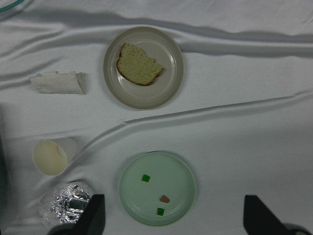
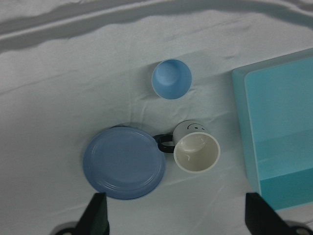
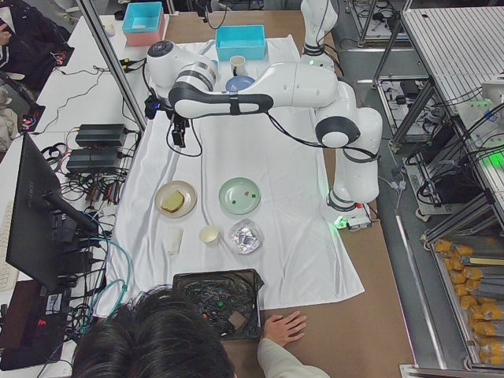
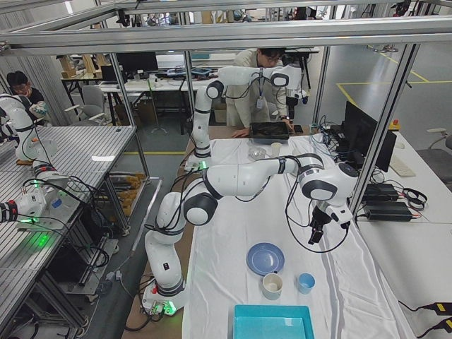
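My left gripper hangs open above a green plate (image 1: 161, 191) with small pieces on it, a beige plate (image 1: 112, 90) holding bread (image 1: 137, 66), a folded napkin (image 1: 58, 83), a cream cup (image 1: 51, 156) and crumpled foil (image 1: 66, 203). My right gripper stands open and empty over a blue plate (image 2: 122, 161), a white mug (image 2: 195, 152) with a black handle, a blue cup (image 2: 171, 78) and a turquoise bin (image 2: 279, 117).
A black lined tray (image 3: 216, 287) sits at one table end, where a person's hand (image 3: 283, 329) rests. The middle of the white cloth is largely clear.
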